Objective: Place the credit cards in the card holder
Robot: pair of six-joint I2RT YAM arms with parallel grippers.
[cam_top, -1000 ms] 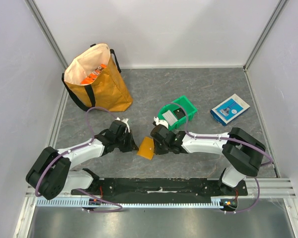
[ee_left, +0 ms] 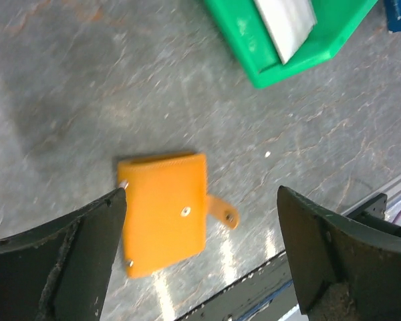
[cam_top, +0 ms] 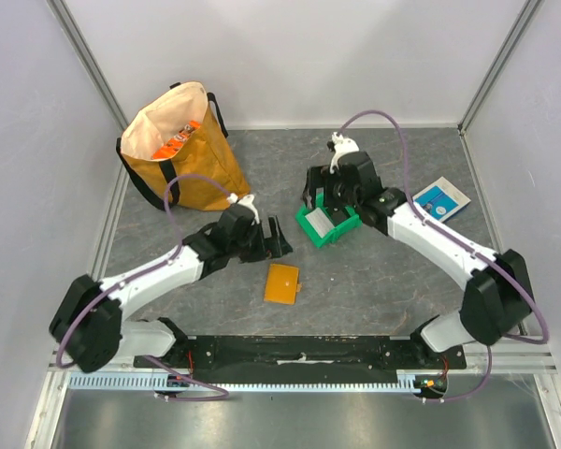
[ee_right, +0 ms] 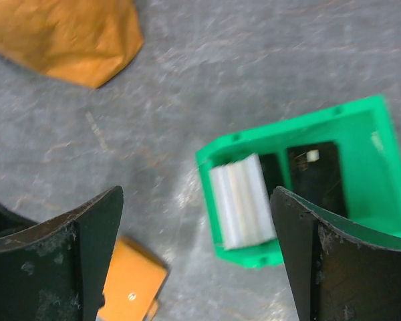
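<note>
The orange card holder (cam_top: pixel 281 283) lies flat at the front of the table, its strap tab (ee_left: pixel 222 211) sticking out to the right. My left gripper (cam_top: pixel 282 238) stands open above and behind it, nothing between its fingers. White cards (ee_right: pixel 240 202) lie in the left end of a green tray (ee_right: pixel 314 127), beside black items (ee_right: pixel 316 175); their exact number is unclear. Over the tray's left back side hangs my right gripper (cam_top: pixel 314 189), also open and empty. Whether any card sits inside the holder cannot be seen.
A large mustard bag (cam_top: pixel 201 182) with orange packets stands at the back left. A blue-and-white box (cam_top: pixel 439 201) lies to the right of the tray. Bare tabletop surrounds the holder.
Both grippers have come away from the holder and opened. The right one has risen and moved back to the tray; the left has lifted slightly. The holder has turned straighter.
</note>
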